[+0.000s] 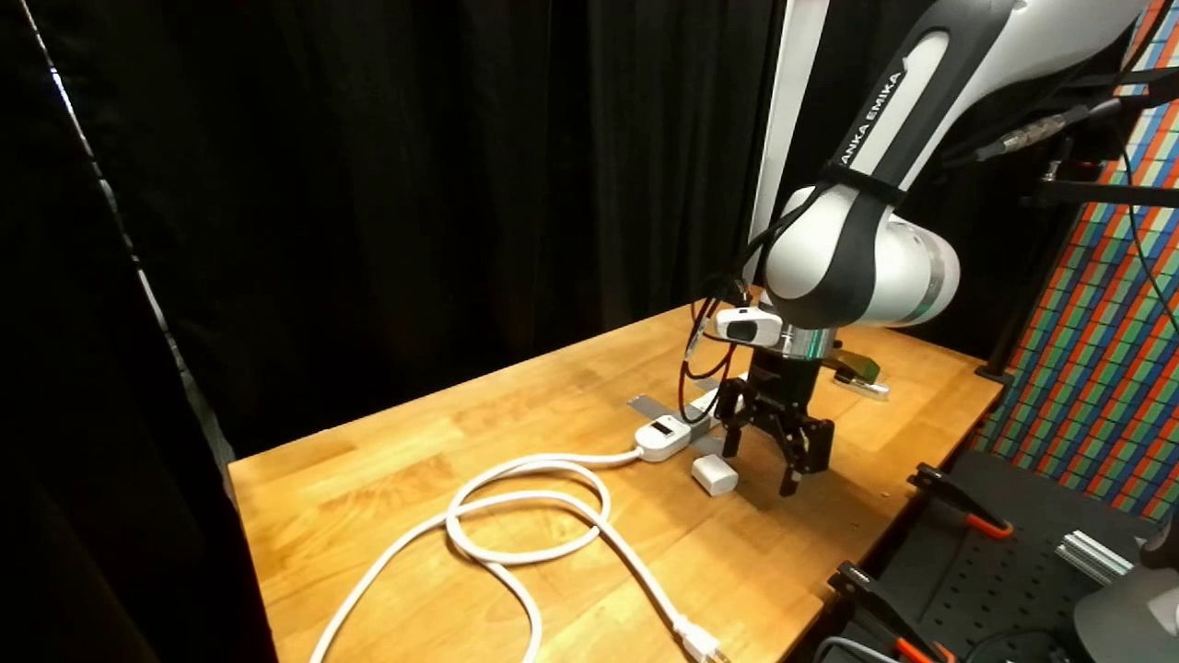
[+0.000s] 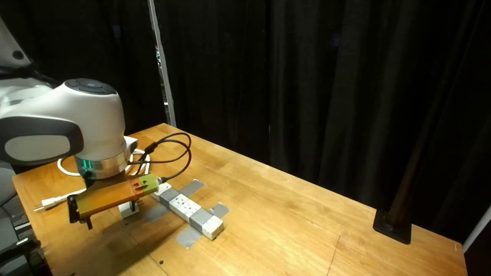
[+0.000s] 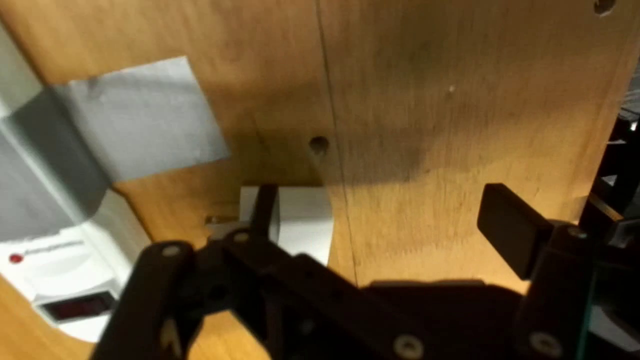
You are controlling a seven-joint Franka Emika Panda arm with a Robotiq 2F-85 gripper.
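A small white plug block [image 1: 715, 475] lies on the wooden table, just off the near side of the white power strip [image 1: 663, 437]. Open above the table, my gripper [image 1: 760, 466] holds nothing. In the wrist view, the left finger [image 3: 264, 210] covers part of the block [image 3: 304, 213]; a metal prong shows to that finger's left. The right finger [image 3: 510, 228] stands well apart over bare wood. Whether the left finger touches the block, I cannot tell. Exterior view 2 shows the block [image 2: 128, 210] partly hidden behind the gripper.
Grey tape [image 2: 189, 237] fixes the power strip to the table. Its white cord [image 1: 531, 459] coils across the left side, ending in a plug [image 1: 696, 637]. Clamps [image 1: 884, 602] grip the near table edge. In exterior view 2, a black pole stands on the table's right side.
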